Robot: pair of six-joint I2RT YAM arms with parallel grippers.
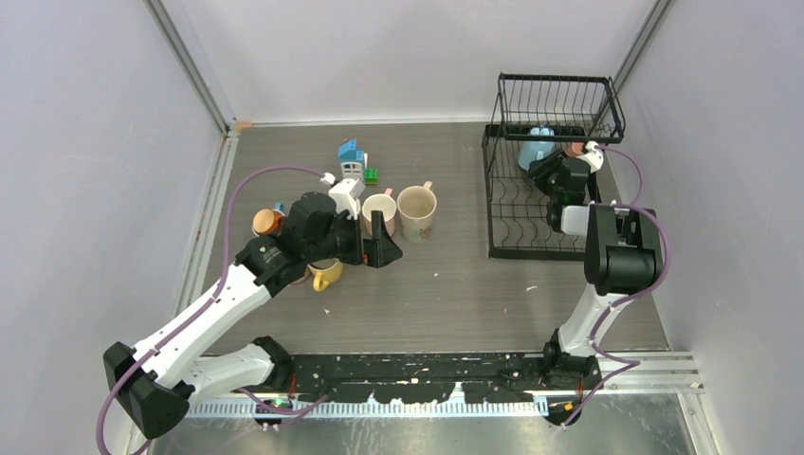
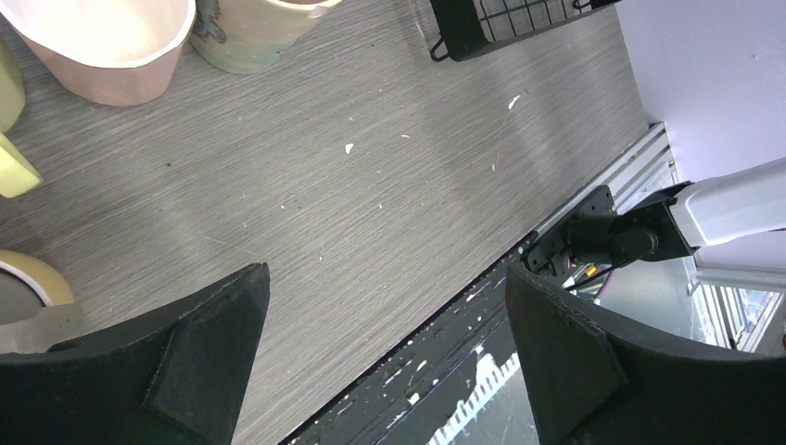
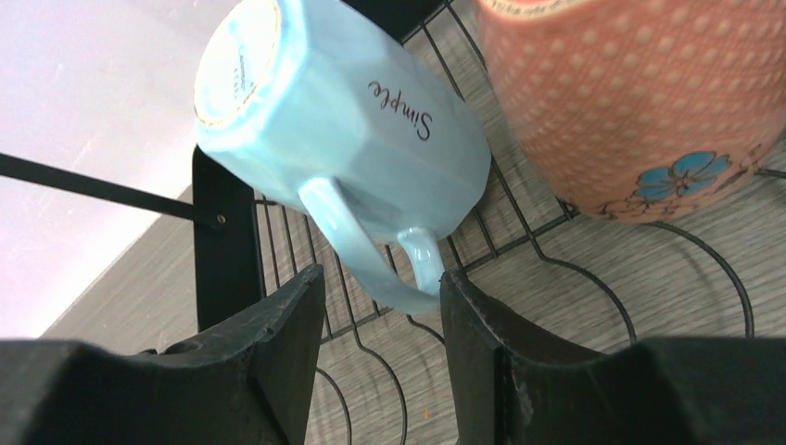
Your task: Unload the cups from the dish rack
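In the black dish rack at the right, a light-blue cup lies tilted, its handle facing down in the right wrist view, beside an orange dotted cup. My right gripper is open at that blue handle, one fingertip touching or nearly touching it. My left gripper hangs open over the left part of the table with nothing between its fingers. Below and around it stand a pink cup, a cream cup, a yellow cup and an orange cup.
A small blue toy house with a green block stands at the back. The table between the cups and the rack and toward the front is clear. The rack's upper tier overhangs the cups inside it, and white walls bound the table.
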